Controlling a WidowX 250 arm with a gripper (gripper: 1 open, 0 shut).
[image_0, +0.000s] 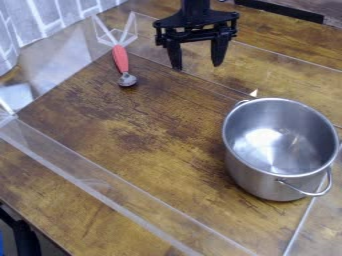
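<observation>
The black gripper (195, 52) hangs at the top centre of the camera view, its two fingers apart and pointing down, with nothing visible between them. To its left lies a red-handled scoop (122, 62) with a metal head, on the wooden table (120, 160). A large steel pot (274, 150) with side handles stands at the right, below and to the right of the gripper.
Clear plastic strips run along the table's left and far edges and down past the pot. A small glint of light is near the pot's back rim. The middle and front left of the table are bare.
</observation>
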